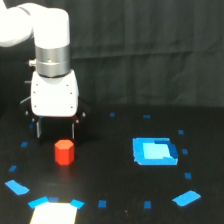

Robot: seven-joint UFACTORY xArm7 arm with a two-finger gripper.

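Observation:
A red block (pixel 64 153) with a hexagonal outline rests on the black table at the left. My gripper (pixel 56 132) points down just above or behind the block in the image, its thin dark fingers spread apart. Nothing shows between them, and how far they are from the block in depth is hard to tell. To the right lies a blue square outline (pixel 138 152) with a white patch (pixel 157 151) inside it.
Small blue marks dot the table, with larger blue tape pieces (pixel 186 198) toward the front. A pale object (pixel 52 214) is cut off by the bottom edge. Between the block and the blue square the table is clear. A dark curtain (pixel 150 60) hangs behind.

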